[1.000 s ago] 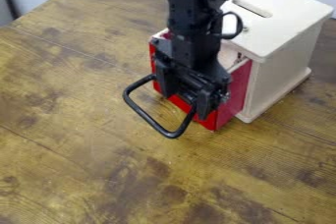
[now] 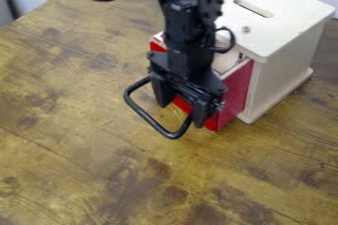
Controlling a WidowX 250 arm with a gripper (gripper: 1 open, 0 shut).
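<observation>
My black gripper (image 2: 188,91) hangs in front of a white wooden box (image 2: 284,41) with a slot in its top and a red panel (image 2: 232,99) on its left side. The gripper's body covers much of that red part. A black looped bar sticks out from it toward the lower left. Its fingertips are hidden or too dark to tell whether they hold anything.
The worn wooden table (image 2: 79,150) is clear to the left and in front of the box. A pale wall runs along the back.
The arm has shifted very slightly since a second ago, its upper part a little to the left. The box looks unmoved.
</observation>
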